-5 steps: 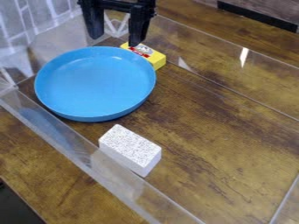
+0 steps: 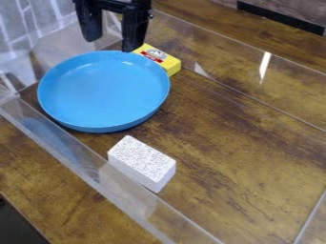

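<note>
My gripper (image 2: 112,29) hangs at the top edge over the back of a blue plate (image 2: 103,90), open, with its two dark fingers spread apart. A yellow box (image 2: 162,60) with a red label lies behind the plate, right of the gripper. A white speckled block (image 2: 141,163) lies on the wooden surface in front of the plate.
Clear plastic walls run along the left side and lower left. The wooden floor (image 2: 235,133) to the right is bare, with a clear edge at the far right.
My gripper has moved left, away from the yellow box. The plate, box and block look unmoved.
</note>
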